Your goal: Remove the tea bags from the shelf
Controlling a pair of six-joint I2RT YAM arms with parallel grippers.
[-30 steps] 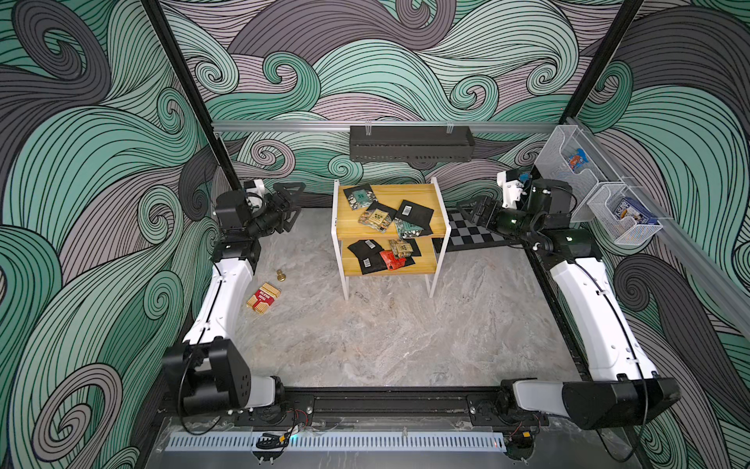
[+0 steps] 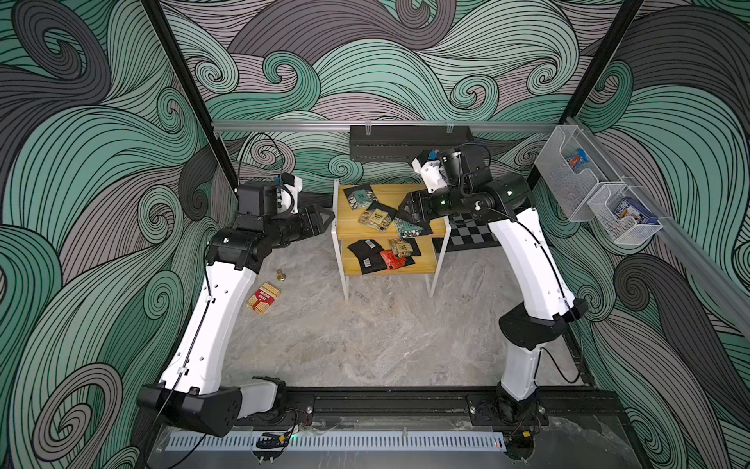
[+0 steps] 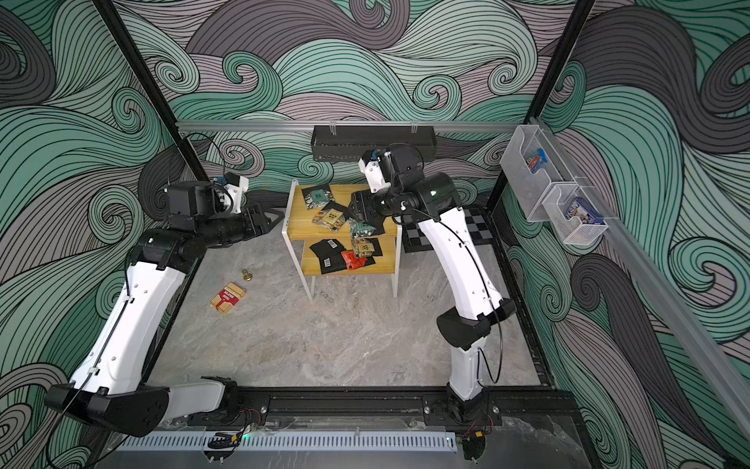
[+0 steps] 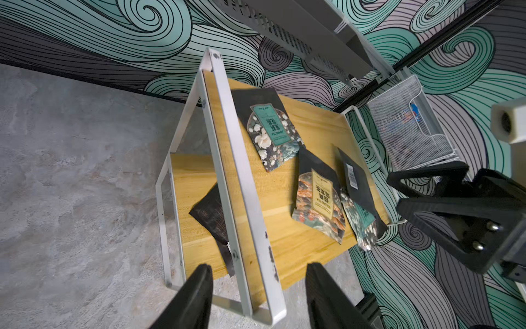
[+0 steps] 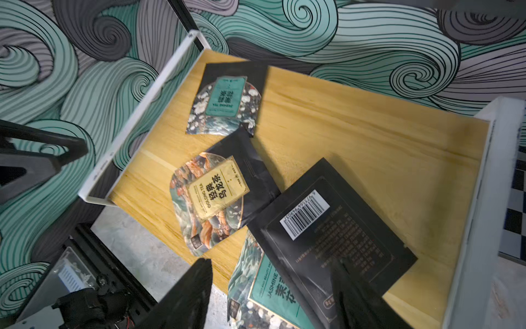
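Several tea bags lie flat on the top board of a two-level wooden shelf (image 2: 402, 192) with white side frames. In the right wrist view a jasmine bag (image 5: 225, 98) is at the back, an oolong bag (image 5: 219, 189) in the middle, and a black bag (image 5: 328, 235) rests face down over another jasmine bag (image 5: 268, 279). My right gripper is above the black bag, fingers apart, nothing between them. My left gripper is beside the shelf's left frame, apart and empty. More bags, black (image 2: 367, 254) and red (image 2: 392, 260), lie on the lower board.
A red box of sticks (image 2: 263, 297) and a small brass piece (image 2: 280, 275) lie on the floor at left. White mesh baskets (image 2: 621, 215) hang at right; a black tray (image 2: 411, 142) is behind the shelf. Floor in front is clear.
My right arm has swung left, from beside the shelf to over its right part. My left arm has come right, nearer the shelf. The fingers look narrower than before; the bags lie unmoved.
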